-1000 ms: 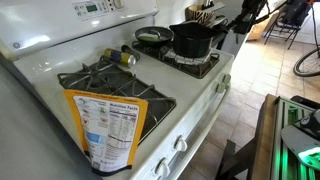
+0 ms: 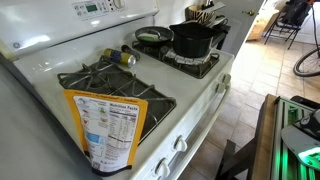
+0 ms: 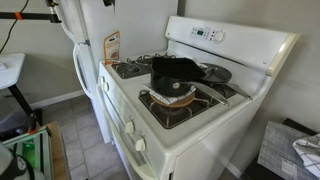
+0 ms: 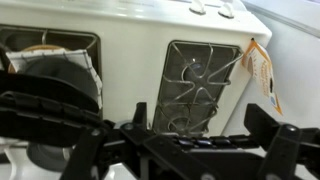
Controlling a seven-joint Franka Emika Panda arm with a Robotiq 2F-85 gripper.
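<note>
My gripper is open along the bottom of the wrist view, its dark fingers wide apart with nothing visible between them. It hangs above the white stove, over the side with a bare burner grate (image 4: 195,85). A black pot (image 2: 193,40) stands on the far burner in exterior view 1; in the wrist view the dark pot (image 4: 45,120) is at the left, partly cut off. A frying pan (image 2: 154,36) sits behind it near the control panel. Exterior view 2 shows a pan handle (image 3: 212,93) reaching toward the stove's right side.
An orange and white food pouch (image 2: 106,130) stands upright by the stove's near end. Spice containers (image 2: 122,56) lie behind the near grate (image 2: 115,90). A light cloth (image 3: 170,99) lies under the cookware. The near burner is clear.
The arm and gripper, beside the black pot at the upper right before, have risen almost out of exterior view 1. Pot, pan and pouch look unmoved.
</note>
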